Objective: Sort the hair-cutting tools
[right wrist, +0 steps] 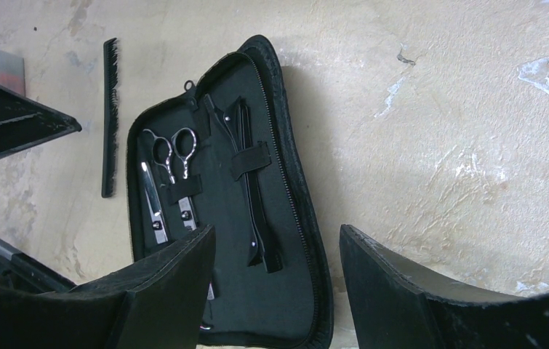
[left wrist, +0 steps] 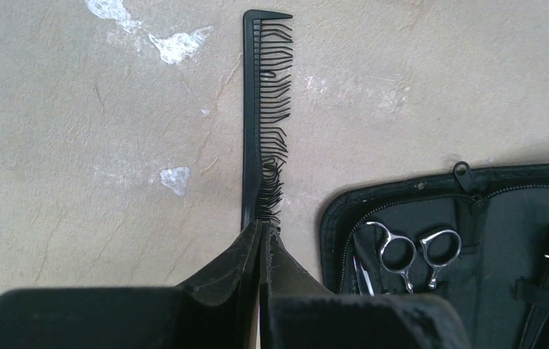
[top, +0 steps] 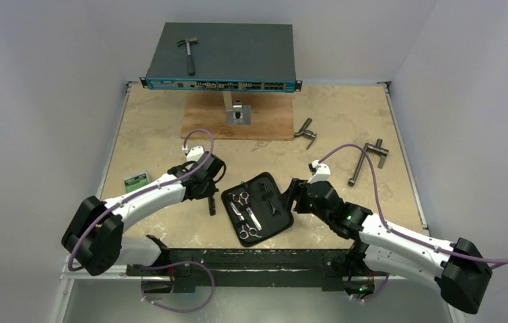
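The black comb [left wrist: 251, 109] lies flat on the table, left of the black zip case [right wrist: 286, 313], with a strip of bare table between them. My left gripper is shut with nothing between its fingers; in the right wrist view [right wrist: 81, 128] its tip hangs to the left of the comb. The comb's near end is hidden behind it in the left wrist view. Inside the case are silver scissors [right wrist: 184, 149], a second pair [right wrist: 156, 211] and a black razor [right wrist: 255, 207] under a strap. My right gripper is open over the case, empty.
A green and white box [top: 136, 182] sits at the left. Metal tools [top: 371, 158] lie at the right, and another [top: 306, 132] lies near the wooden board [top: 271, 114]. A hammer [top: 189, 54] rests on the rack unit [top: 251, 54]. Table between the case and right-hand tools is clear.
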